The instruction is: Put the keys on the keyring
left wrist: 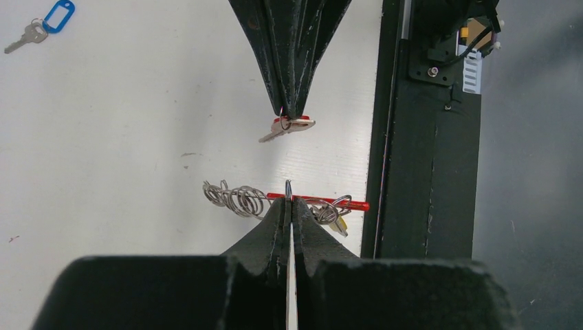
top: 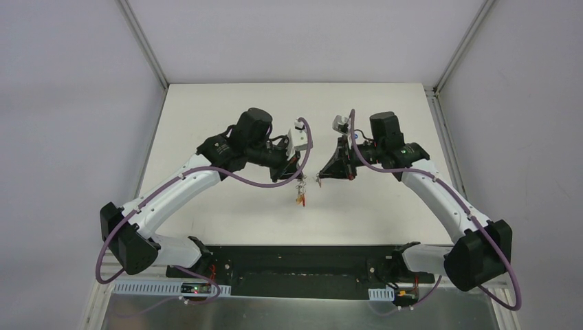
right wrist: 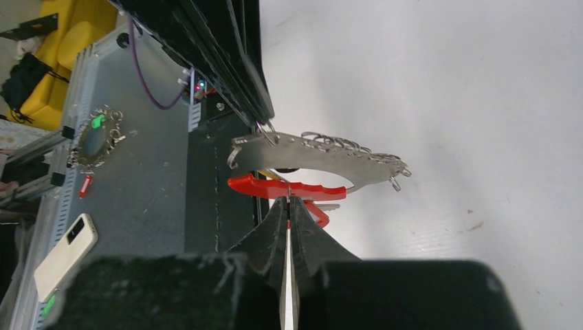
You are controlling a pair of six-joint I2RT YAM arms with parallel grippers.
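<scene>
My left gripper point(top: 300, 177) is shut on a wire keyring tool point(left wrist: 239, 201) with coiled rings and red and yellow handles, hanging over the table. My right gripper point(top: 319, 177) is shut on a key with a red tag point(left wrist: 287, 128), held just right of the keyring, apart from it in the top view. In the right wrist view the red-handled tool point(right wrist: 289, 187) and its metal rings show beyond my right fingertips.
A second key with a blue tag point(left wrist: 58, 15) lies on the white table point(top: 213, 117), behind the right arm in the top view. The black front edge point(top: 295, 258) borders the table.
</scene>
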